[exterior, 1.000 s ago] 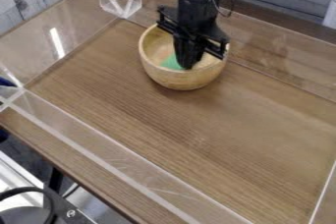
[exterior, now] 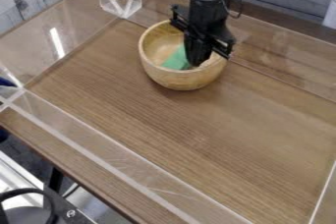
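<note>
A light wooden bowl (exterior: 175, 79) sits on the table toward the back, with a green object (exterior: 176, 59) inside it. The black arm comes down from the top, and my gripper (exterior: 197, 59) is at the bowl's right inner side, over the green object and partly covering it. The fingers look closed; whether anything is between them is hard to make out.
A clear plastic holder (exterior: 118, 0) stands at the back left. A dark wire or cable (exterior: 39, 204) lies at the lower left corner. The wooden tabletop (exterior: 210, 159) is clear in front and to the right.
The arm has shifted slightly to the right. The gripper stays at the bowl's right side, and more of the green object shows than a second ago.
</note>
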